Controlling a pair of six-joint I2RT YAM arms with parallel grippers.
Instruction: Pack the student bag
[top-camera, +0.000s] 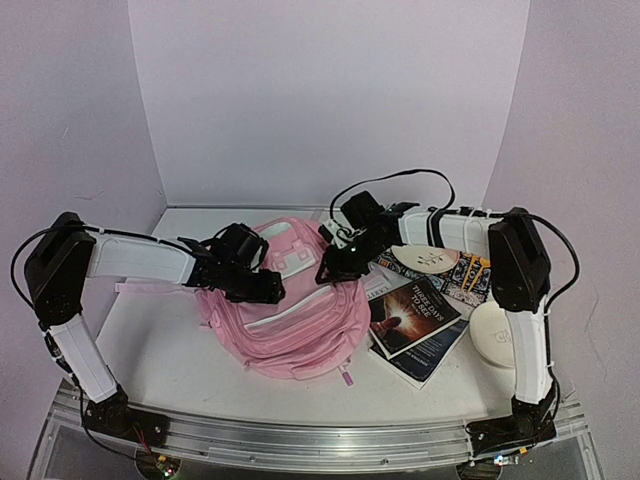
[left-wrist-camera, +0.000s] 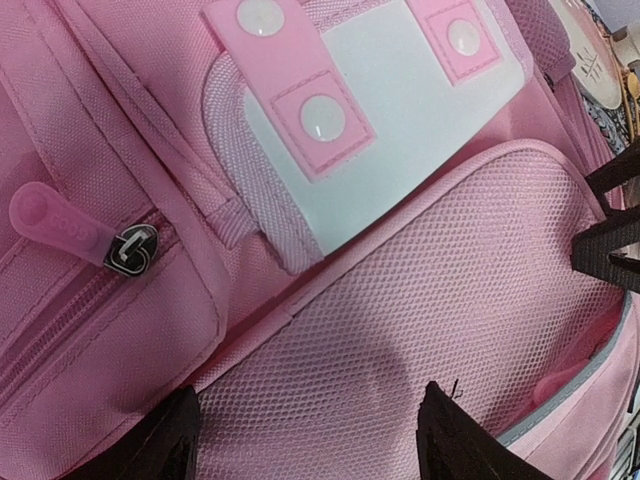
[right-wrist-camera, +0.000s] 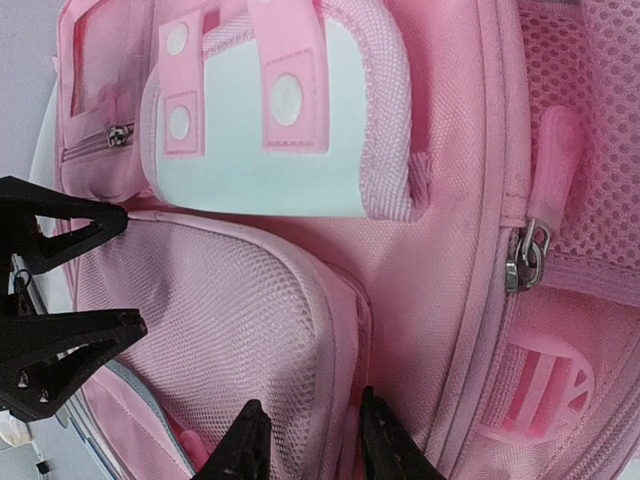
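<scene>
The pink student bag (top-camera: 290, 345) lies on the table with a pale pocket flap (left-wrist-camera: 390, 110) facing up. Low over its front pocket (left-wrist-camera: 330, 350), my left gripper is open, its fingers wide apart above the mesh cloth. At the pocket's other end, my right gripper is part open, one finger on each side of the pocket's raised pink edge (right-wrist-camera: 325, 330); a gap shows beside the cloth. Two books, one titled Three Days to See (top-camera: 415, 318) and a dark blue one (top-camera: 425, 358), lie right of the bag.
Right of the bag are a patterned mat (top-camera: 470, 288), a round plate (top-camera: 425, 258), wooden utensils (top-camera: 478, 275) and a cream plate (top-camera: 490, 335) partly behind my right arm. A bag strap (top-camera: 150, 287) reaches left. The table's front left is clear.
</scene>
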